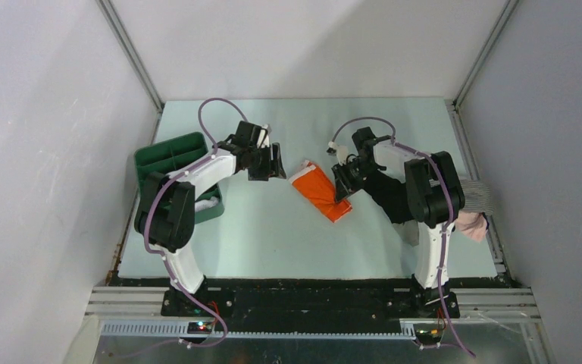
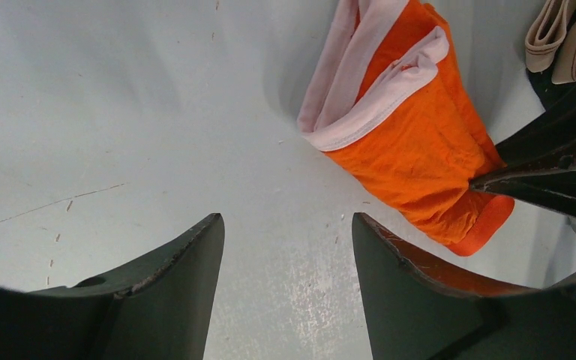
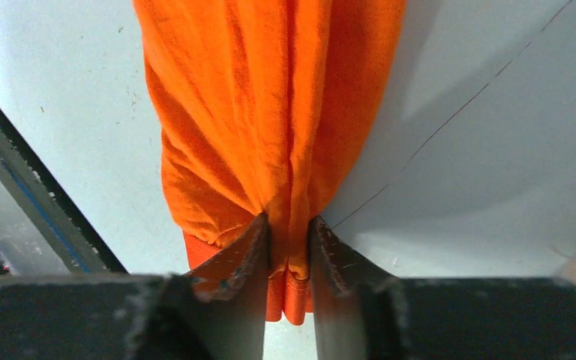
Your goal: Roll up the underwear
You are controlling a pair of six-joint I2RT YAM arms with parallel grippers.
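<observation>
The orange underwear (image 1: 315,186) with a pale pink waistband (image 2: 379,112) lies folded in a strip, slantwise on the table. At its end away from the waistband, my right gripper is closed in on the cloth. A ridge of orange fabric is bunched between its two fingers, visible in the right wrist view. My left gripper (image 1: 268,174) hangs left of the waistband end, apart from the cloth. In the left wrist view its fingers (image 2: 195,262) stand wide apart over bare table.
A green divided bin (image 1: 168,152) stands at the left with something white inside. Right of the underwear, partly under my right arm, lies a pile with a black garment (image 1: 386,196) and other clothes. The table's front middle is clear.
</observation>
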